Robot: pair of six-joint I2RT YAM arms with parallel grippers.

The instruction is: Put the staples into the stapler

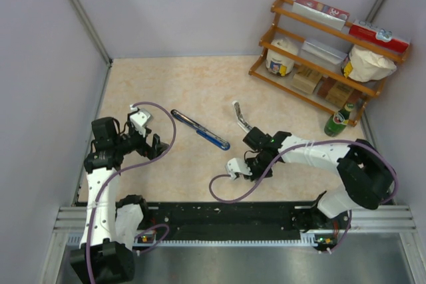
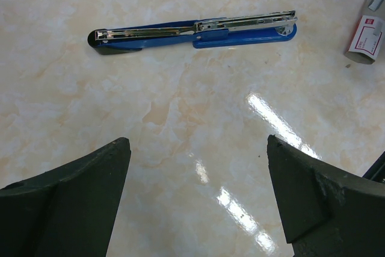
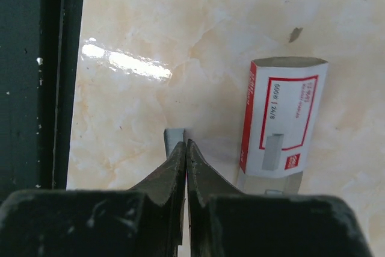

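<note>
The blue stapler lies opened out flat on the table, its metal channel facing up in the left wrist view. In the right wrist view a small grey staple strip rests on the table at the tips of my right gripper. The fingertips meet with nothing between them, and the strip is outside, partly hidden behind the left finger. Beside it, to the right, lies the white and red staple box, its end facing me open. My left gripper is open and empty, well clear of the stapler.
A wooden shelf with boxes and tubs stands at the back right, a green bottle by its foot. A dark strip runs along the table's front edge near the right gripper. Between the left arm and the stapler the table is bare.
</note>
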